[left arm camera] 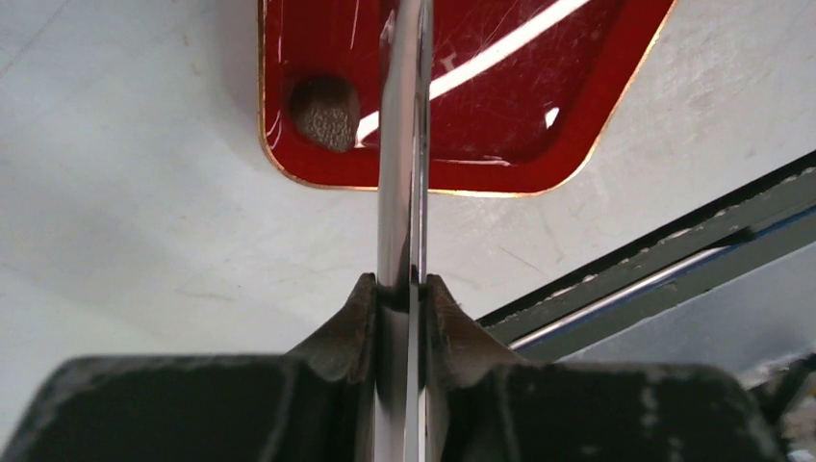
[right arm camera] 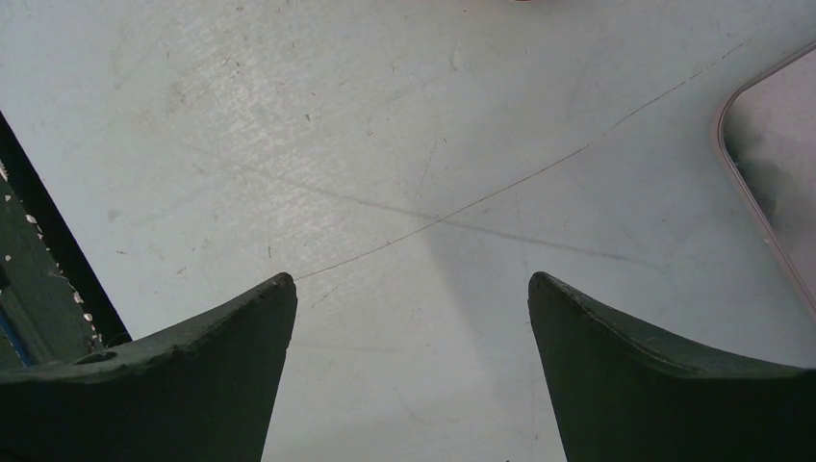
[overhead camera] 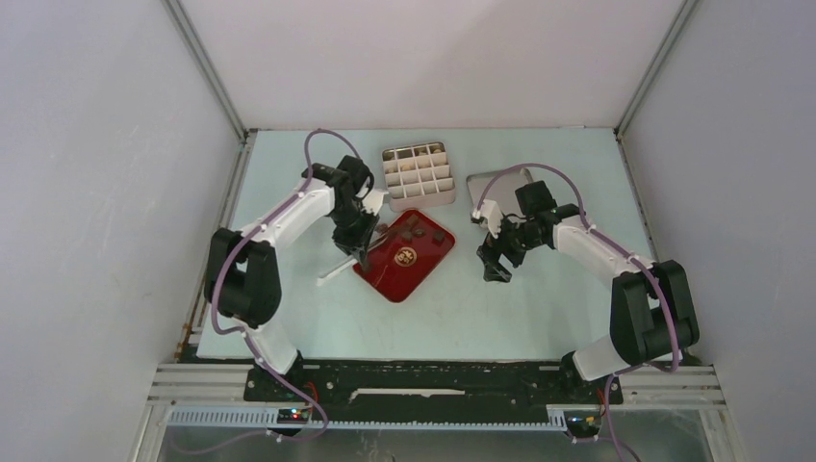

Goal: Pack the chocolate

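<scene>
A red tray (overhead camera: 414,279) with a round gold emblem printed on its floor holds several dark chocolates (overhead camera: 438,236); one chocolate (left arm camera: 324,114) shows in a corner of the tray in the left wrist view. My left gripper is shut on long metal tongs (left arm camera: 395,231), which extend over the tray. A beige compartment box (overhead camera: 419,192) stands behind the tray, with a few compartments apparently filled at the back. My right gripper is open over bare table, to the right of the tray, with nothing between its fingers.
A grey tray (overhead camera: 481,188) lies at the back right, partly under the right arm; its edge also shows in the right wrist view. The table's front and left side are mostly clear.
</scene>
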